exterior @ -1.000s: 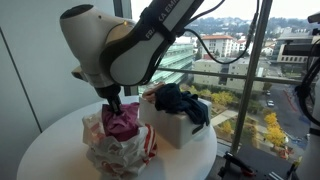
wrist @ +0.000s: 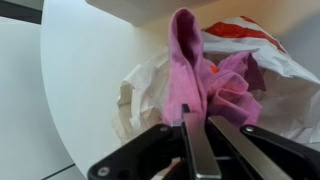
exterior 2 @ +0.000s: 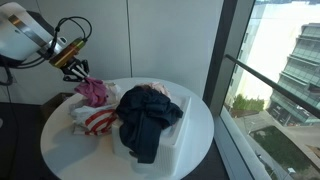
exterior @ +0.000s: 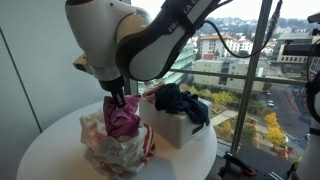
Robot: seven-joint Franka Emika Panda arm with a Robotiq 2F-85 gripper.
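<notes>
My gripper is shut on a pink cloth, which bunches up between the fingers. In exterior view 1 the gripper is just above the mouth of a white plastic bag with red markings. The cloth hangs down from it to the bag's opening, and its lower end overlaps the bag. Whether that end is inside or resting on top cannot be told. Exterior view 2 has the cloth over the back of the bag.
A white bin stands close beside the bag, with dark clothing draped over its rim. Both are on a round white table. Bare tabletop shows along its front, and a large window lies beyond.
One second ago the cloth sat lower in the bag. Gripper and cloth are a little higher and further right than about a second ago. Bag and bin look unmoved.
</notes>
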